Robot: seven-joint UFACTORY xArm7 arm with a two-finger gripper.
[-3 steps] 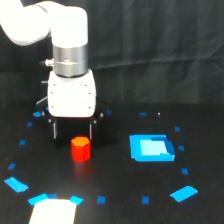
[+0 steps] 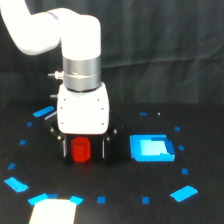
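Note:
A small red block (image 2: 80, 150) stands on the dark table, left of the middle, with its upper part close under the gripper body. My gripper (image 2: 84, 153) has come down around it and is open, one finger on each side. A dark gap shows between the block and the right finger (image 2: 104, 144). The left finger is nearer to the block; whether it touches cannot be seen. To the right lies a blue square tray (image 2: 137, 153) with a pale blue-white patch inside it.
Blue tape strips, such as one near the left edge (image 2: 15, 184) and one at the lower right (image 2: 184, 193), and small blue squares mark the table. A pale square (image 2: 52, 212) is at the bottom left. Table space between block and tray is clear.
The arm has lowered and shifted slightly right, bringing the gripper's fingers from above the red block to either side of it. Block and tray have stayed in place.

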